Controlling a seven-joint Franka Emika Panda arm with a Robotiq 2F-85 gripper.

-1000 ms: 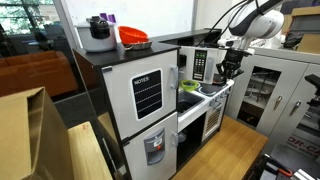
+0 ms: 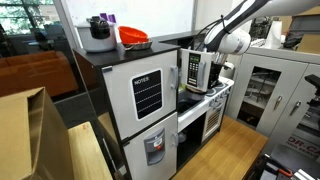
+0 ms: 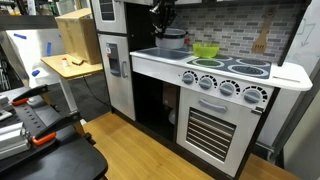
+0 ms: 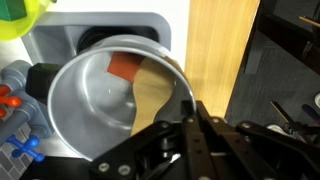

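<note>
A grey pot (image 4: pixel 95 105) fills much of the wrist view, with its open top toward the camera. Its near right rim runs between the fingers of my gripper, which is shut on it. Inside the pot show a tan, wood-coloured piece (image 4: pixel 152 92) and a red-brown piece (image 4: pixel 125 65). In exterior view 2, the pot (image 3: pixel 173 38) is over the sink end of the counter, with the dark gripper (image 3: pixel 164 15) at its top. Whether its base touches anything cannot be told. In exterior view 1 the microwave door hides the pot.
A green bowl (image 3: pixel 206 50) stands right of the pot, before the stovetop (image 3: pixel 235 67). The tall toy fridge (image 3: pixel 115 65) rises on the left. The microwave's door (image 2: pixel 196 70) stands open. Red and blue tap-like parts (image 4: pixel 20 150) lie close to the pot's left side.
The arm has swung left in exterior view 1, from above the stove's far end to behind the open microwave door, toward the sink.
</note>
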